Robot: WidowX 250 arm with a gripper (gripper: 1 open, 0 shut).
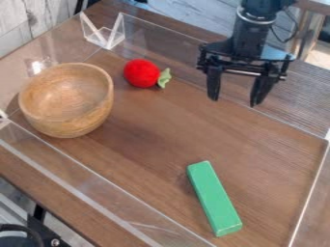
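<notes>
My black gripper hangs open over the back right of the wooden table, its two fingers apart with nothing between them. To its left lies a red tomato-like object with green leaves. A wooden bowl stands at the left, and a green rectangular block lies at the front right.
The brown table has a clear middle. Clear plastic borders run along its sides, and a small clear angular piece is at the back left.
</notes>
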